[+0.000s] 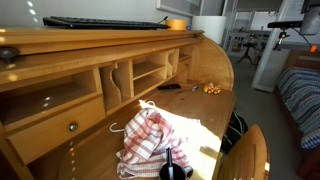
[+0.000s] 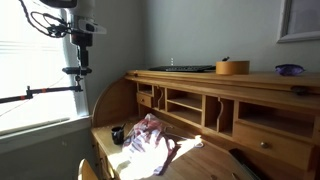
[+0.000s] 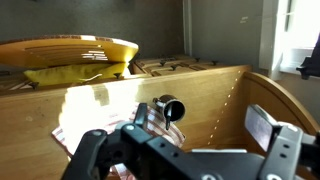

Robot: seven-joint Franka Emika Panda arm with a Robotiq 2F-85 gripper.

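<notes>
A crumpled red-and-white checkered cloth (image 1: 150, 138) lies on the wooden desk (image 1: 95, 155). Next to it stands a dark mug (image 1: 180, 174) with a slim dark utensil (image 1: 169, 158) upright in it. In the wrist view the mug (image 3: 176, 108) shows beyond my gripper, and part of the cloth (image 3: 72, 122) lies to its left. My gripper's fingers (image 3: 262, 126) are spread wide, with nothing seen held between them. Exterior view 2 shows the gripper (image 2: 76, 72) hanging high by the window, well away from the cloth (image 2: 147, 145) and the mug (image 2: 118, 135).
Drawers and cubbyholes (image 1: 150, 72) line the back of the desk. On the top shelf are a black keyboard (image 1: 100, 22), an orange round box (image 2: 232, 67) and a purple bowl (image 2: 290, 70). A small colourful item (image 1: 211, 89) sits at the desk's far end. A wooden chair (image 1: 247, 155) stands in front.
</notes>
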